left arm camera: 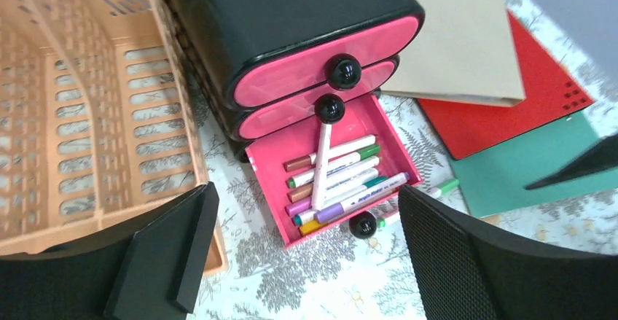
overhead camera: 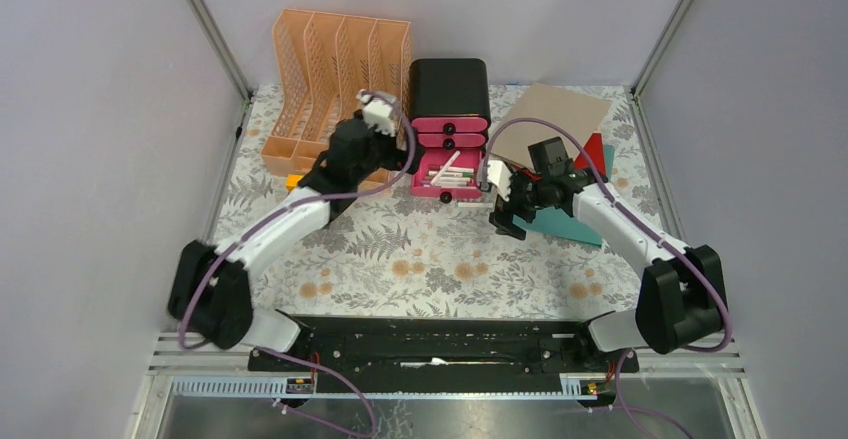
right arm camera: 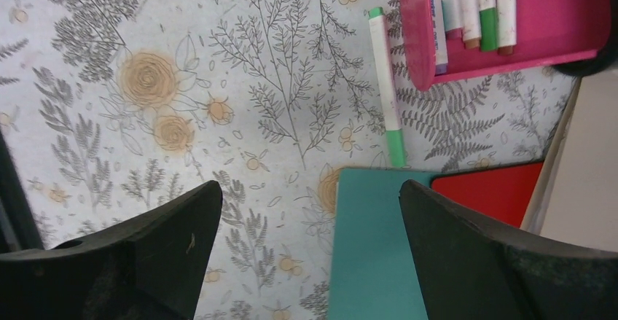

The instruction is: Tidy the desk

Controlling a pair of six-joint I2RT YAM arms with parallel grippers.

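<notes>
A black drawer box point(overhead camera: 448, 84) with pink fronts has its lowest drawer point(left arm camera: 272, 192) pulled out, holding several markers point(left arm camera: 346, 178), one lying across the others. A green-capped marker point(right arm camera: 386, 79) lies on the desk beside that drawer. My left gripper is open above the drawer's front left, by the peach organizer point(left arm camera: 109, 123). My right gripper is open over the desk near the teal folder point(right arm camera: 372, 247), with nothing between its fingers.
A red folder point(overhead camera: 595, 154) and a beige board point(overhead camera: 555, 119) lie at the back right. Something yellow point(overhead camera: 295, 182) is partly hidden in front of the organizer. The desk's front middle is clear.
</notes>
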